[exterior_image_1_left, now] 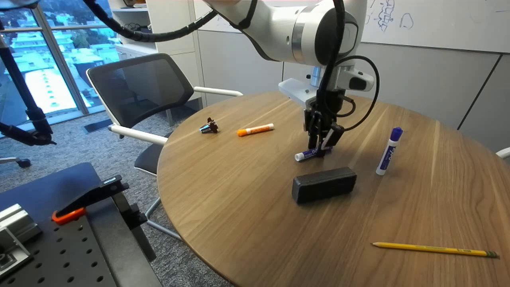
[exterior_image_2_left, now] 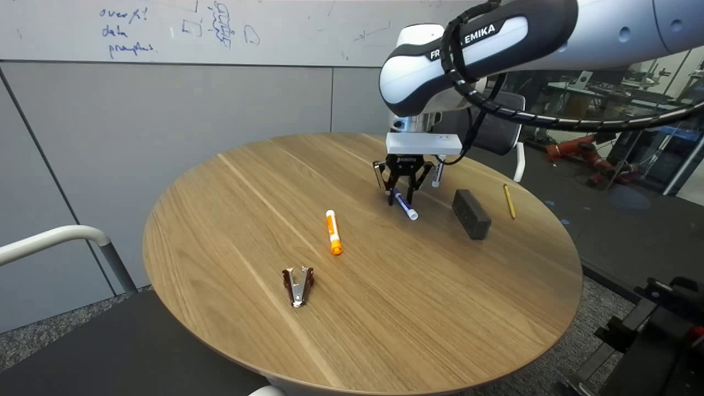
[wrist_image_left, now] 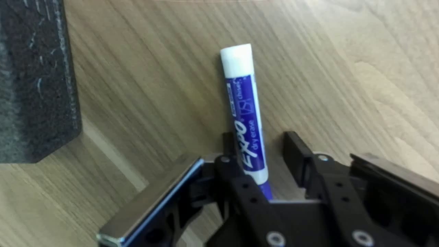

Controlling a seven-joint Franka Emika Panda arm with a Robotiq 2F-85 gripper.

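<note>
A white marker with a purple label (wrist_image_left: 246, 119) lies on the wooden table, its white end pointing up in the wrist view and its purple cap partly covered by my gripper. My gripper is down around the cap half of this marker (exterior_image_1_left: 306, 154), a finger on either side. Its fingers are part open: the left finger (wrist_image_left: 228, 144) is close beside the marker, while bare table shows between the marker and the right finger. In exterior view 2, the marker's white end (exterior_image_2_left: 412, 214) sticks out from under the gripper (exterior_image_2_left: 400, 197).
Close by is a black eraser block (exterior_image_1_left: 325, 185). A second purple-capped marker (exterior_image_1_left: 388, 151) stands upright beyond it. An orange marker (exterior_image_2_left: 333, 232), a staple remover (exterior_image_2_left: 298, 286) and a yellow pencil (exterior_image_1_left: 435, 248) lie farther off. The table's front left is clear.
</note>
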